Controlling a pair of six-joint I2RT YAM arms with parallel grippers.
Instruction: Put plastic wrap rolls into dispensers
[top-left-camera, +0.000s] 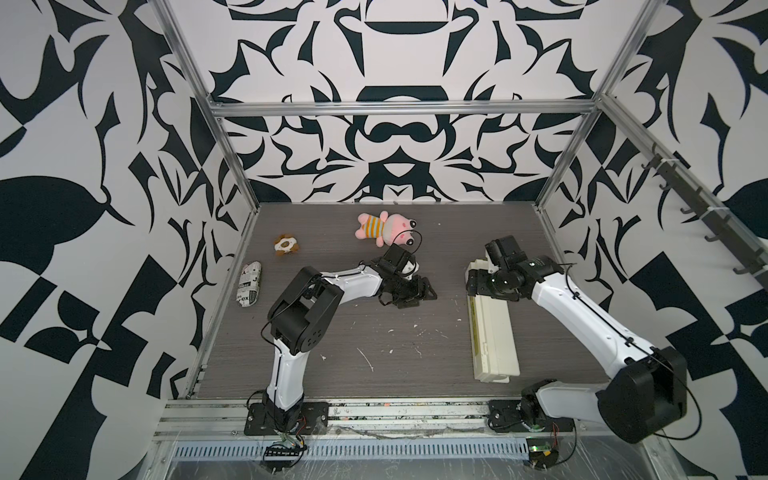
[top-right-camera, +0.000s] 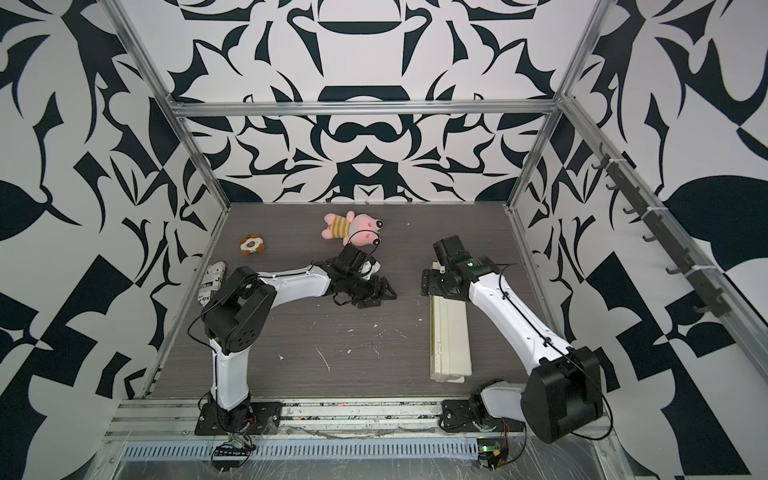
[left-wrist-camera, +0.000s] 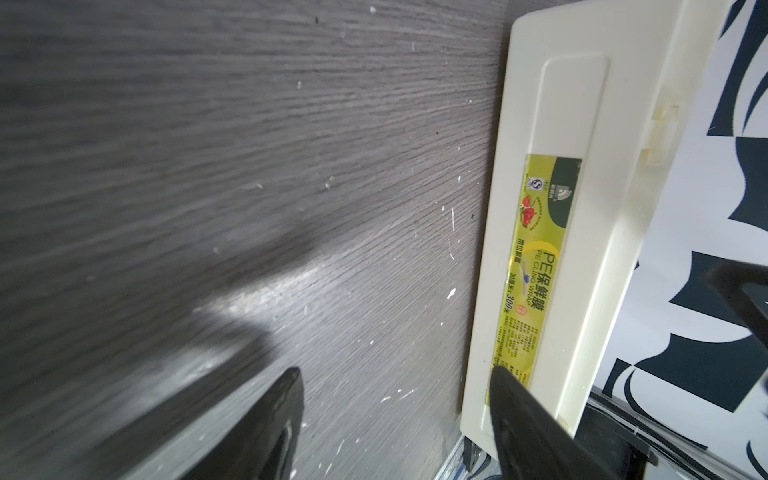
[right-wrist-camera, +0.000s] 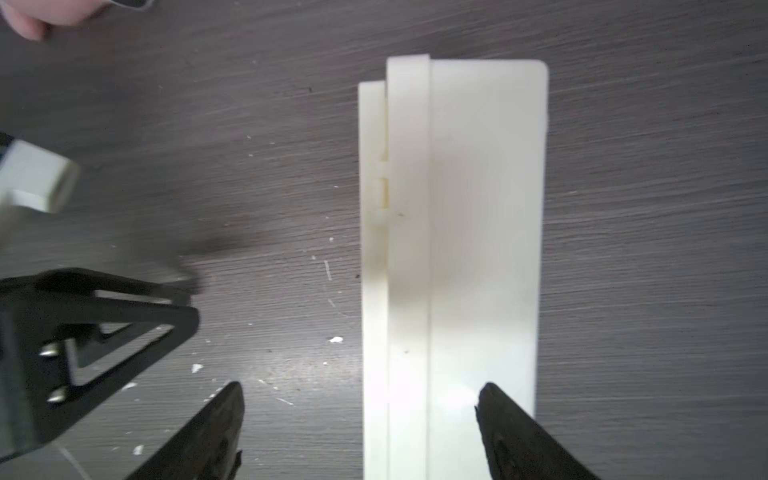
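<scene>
A long cream dispenser (top-left-camera: 493, 344) lies lengthwise at the right of the table, its yellow PE cling wrap label (left-wrist-camera: 528, 280) facing sideways in the left wrist view. My right gripper hangs over the dispenser, fingers apart on either side of its raised rim, seen from above in the right wrist view. My left gripper stands open near the table's middle, left of the dispenser, nothing between its fingers. I see no loose wrap roll.
A pink pig plush (top-left-camera: 392, 228) lies at the back middle, near my left arm. A small brown plush (top-left-camera: 286, 245) and a patterned object (top-left-camera: 249, 284) lie at the left. The front middle of the table (top-left-camera: 384, 352) is clear.
</scene>
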